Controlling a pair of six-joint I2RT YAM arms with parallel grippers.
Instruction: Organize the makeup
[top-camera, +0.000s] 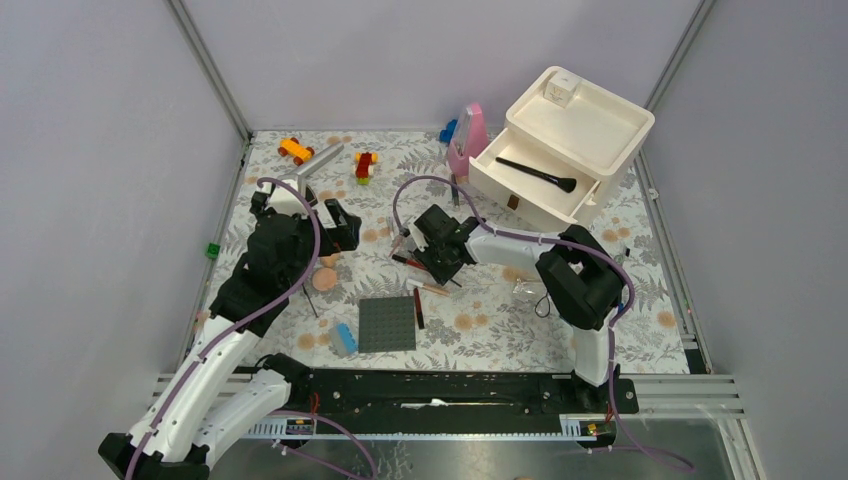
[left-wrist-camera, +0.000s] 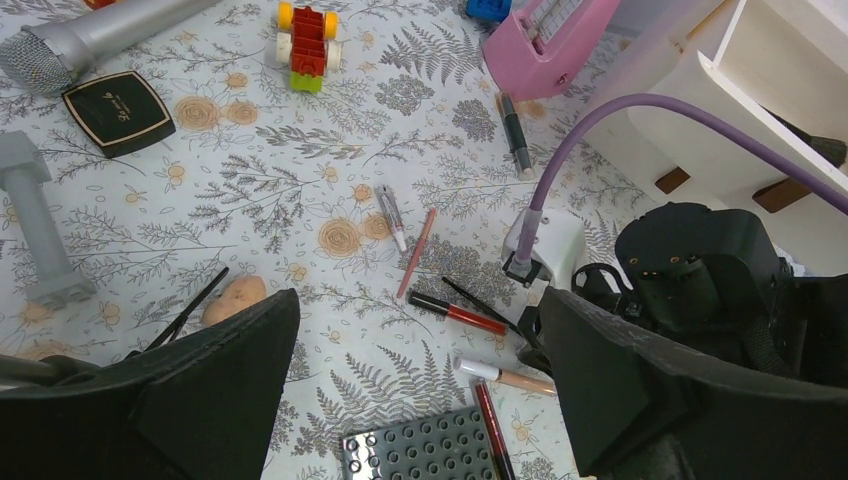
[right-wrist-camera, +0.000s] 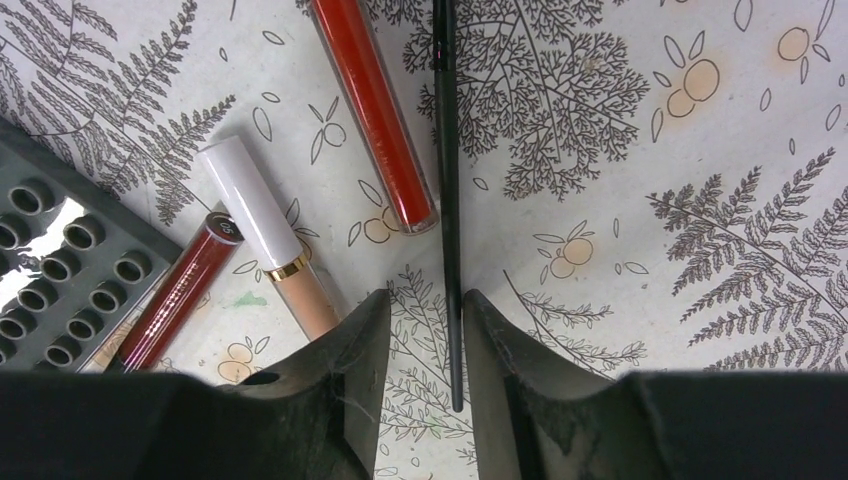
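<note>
My right gripper is low over the table, fingers part open either side of a thin dark brush (right-wrist-camera: 448, 180). Beside it lie a red lip gloss (right-wrist-camera: 375, 120), a white-capped concealer (right-wrist-camera: 255, 210) and a dark red tube (right-wrist-camera: 185, 285). My left gripper hangs open at the left, nothing between its fingers. A pencil (left-wrist-camera: 418, 250), pen (left-wrist-camera: 392, 215) and black compact (left-wrist-camera: 118, 112) lie on the table. At the back right stands a cream organizer (top-camera: 580, 120) with its drawer out, holding a large brush (top-camera: 535, 174).
A pink holder (top-camera: 465, 140), toy brick vehicles (top-camera: 365, 166), a grey microphone (left-wrist-camera: 120, 35), a grey baseplate (top-camera: 387, 325), a blue-and-clear block (top-camera: 343, 338) and scissors (top-camera: 542, 306) surround the work area. The front right of the table is fairly clear.
</note>
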